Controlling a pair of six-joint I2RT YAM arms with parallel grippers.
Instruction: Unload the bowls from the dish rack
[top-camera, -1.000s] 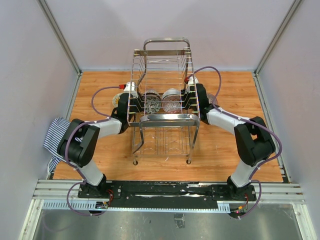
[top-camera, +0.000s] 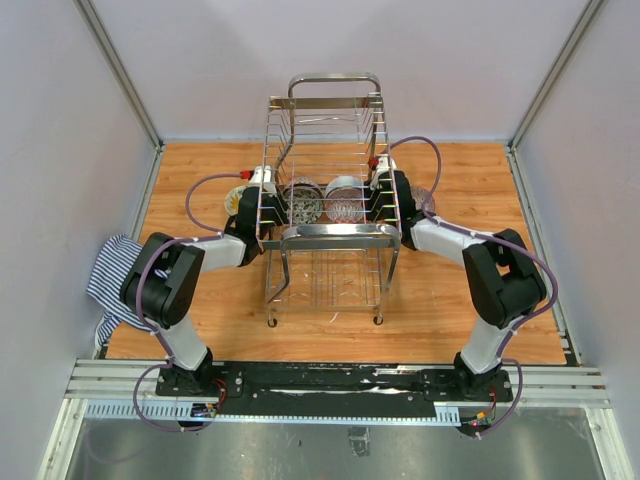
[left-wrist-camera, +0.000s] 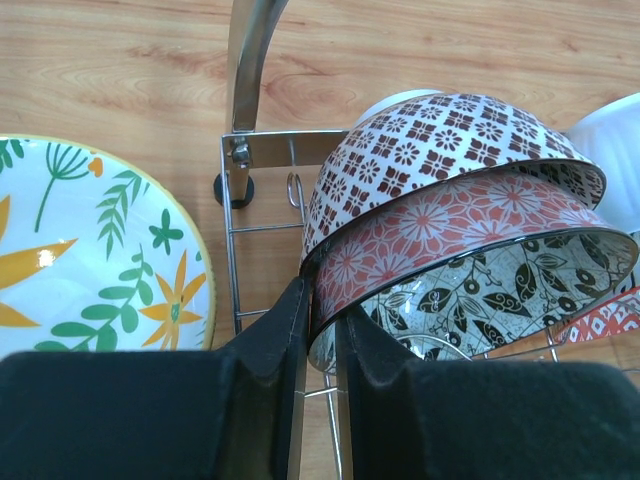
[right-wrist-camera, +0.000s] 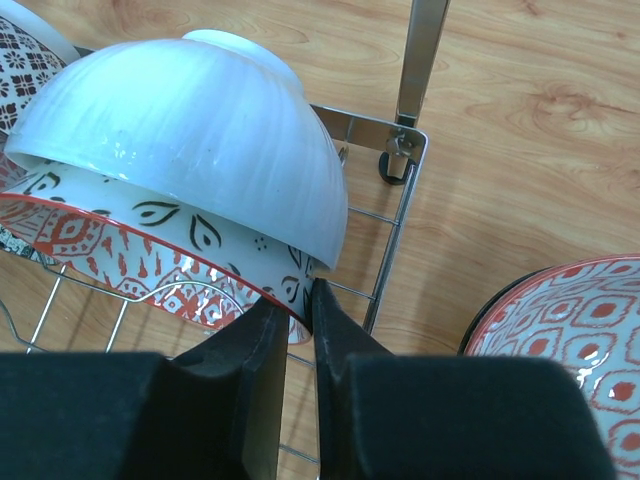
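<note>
In the left wrist view, my left gripper is shut on the rim of a pink flower-patterned bowl (left-wrist-camera: 440, 228) with a black leaf pattern inside. Pressed close behind it is a brown-and-white flowered bowl (left-wrist-camera: 430, 135). The right gripper is shut on the edge of a red-rimmed bowl (right-wrist-camera: 160, 215) in the right wrist view. A plain white bowl (right-wrist-camera: 190, 130) leans over that one from behind. All these bowls are tilted on their sides within the wire dish rack (top-camera: 340, 232), seen from above between my two arms.
On the table left of the rack lies a leaf-and-flower bowl (left-wrist-camera: 110, 260). Right of it sits a red-patterned bowl (right-wrist-camera: 575, 340), with a dark rim showing beneath. A striped cloth (top-camera: 112, 282) hangs at the far left. The rack's bars and metal handles stand close around both grippers.
Both arms and the rack have shifted very slightly over the last second. Between the latest two top views hardly anything differs.
</note>
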